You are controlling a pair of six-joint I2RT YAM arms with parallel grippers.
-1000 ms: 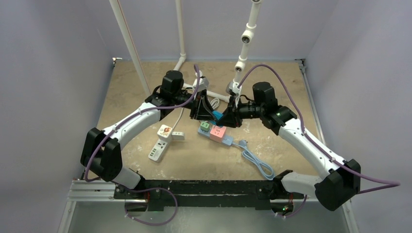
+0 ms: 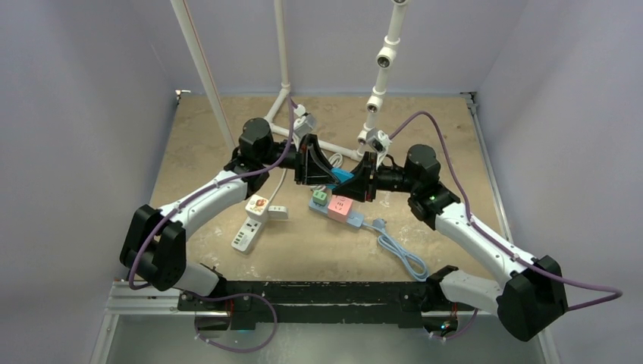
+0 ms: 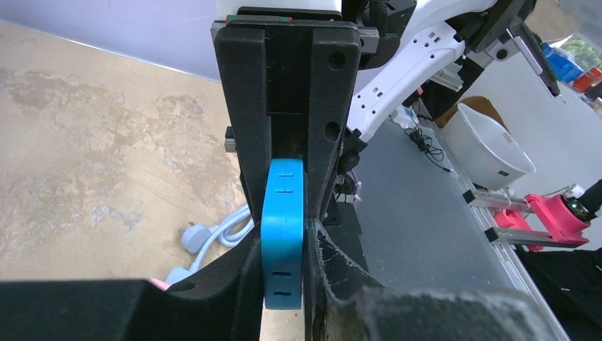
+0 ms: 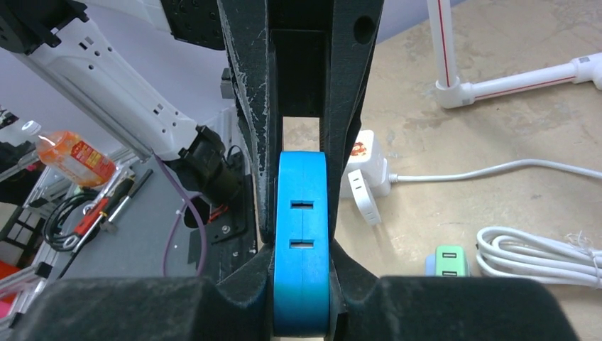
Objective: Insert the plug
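Observation:
Both grippers meet above the middle of the table, shut on one bright blue plug (image 2: 342, 175) (image 3: 282, 234) (image 4: 302, 277) with several slots in its narrow face. My left gripper (image 2: 327, 179) comes from the left and my right gripper (image 2: 347, 184) from the right. Beneath them lies a light blue power strip (image 2: 354, 219) bearing a green plug (image 2: 319, 198) and a pink plug (image 2: 339, 208); its cable runs toward the front right.
A white power strip (image 2: 246, 236) with white plugs (image 2: 257, 205) lies front left. A coiled white cable (image 4: 525, 256) and white pipe frame (image 2: 318, 142) lie behind. The table's front middle is clear.
My left arm has shifted slightly left and down in the top view; my right gripper has moved slightly, staying on the blue plug. The strips are unchanged.

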